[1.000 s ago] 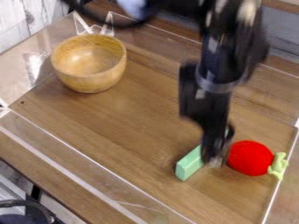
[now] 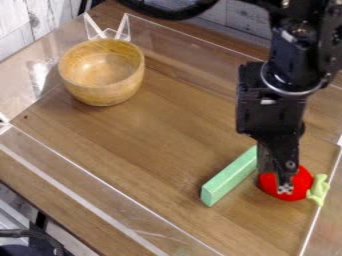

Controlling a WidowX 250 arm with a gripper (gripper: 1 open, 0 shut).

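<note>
My black gripper (image 2: 281, 165) hangs at the right of the table, pointing down, its tip over a red round object with a green top (image 2: 298, 185), partly hiding it; it looks shut, and I cannot tell whether it touches the red object. A mint-green bar (image 2: 223, 184) lies on the table just left of it.
A wooden bowl (image 2: 103, 85) sits at the back left, with a white crown-like item (image 2: 108, 26) behind it. The wooden table (image 2: 107, 150) is clear in the middle and front left. A black cable runs along the top edge and another at the bottom left.
The gripper has moved to the right, from above the green bar to over the red object, which it now partly covers.
</note>
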